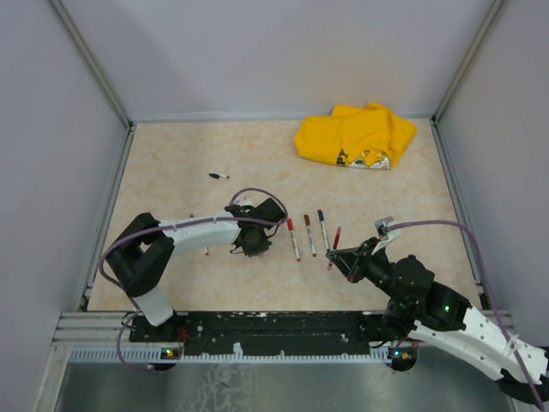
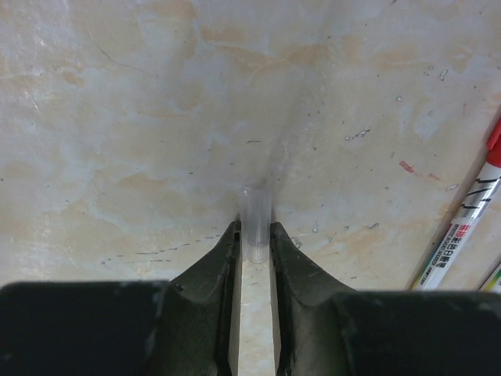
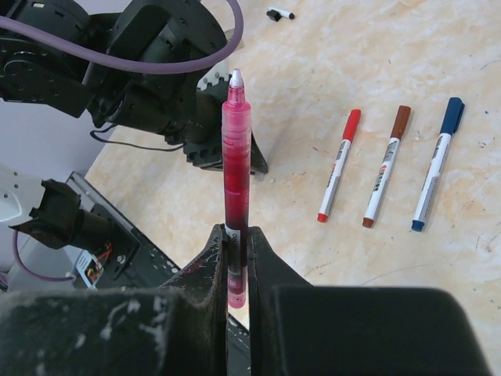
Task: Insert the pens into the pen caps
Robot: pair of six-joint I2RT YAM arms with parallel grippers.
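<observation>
A slender red pen with a bare tip pointing up (image 3: 236,157) stands upright between the fingers of my right gripper, which is shut on it. From above, the same pen (image 1: 336,236) shows near the front right. My left gripper is low over the table, its fingertips on either side of a small clear cap (image 2: 256,207). Whether the fingers press on that cap or leave a slight gap is hard to see.
Red (image 1: 294,240), brown (image 1: 310,236) and blue (image 1: 323,230) capped markers lie side by side between the arms. A small black-and-white marker (image 1: 219,176) rests farther back, and a yellow cloth (image 1: 352,137) lies at the back right. Bare table surrounds the cap.
</observation>
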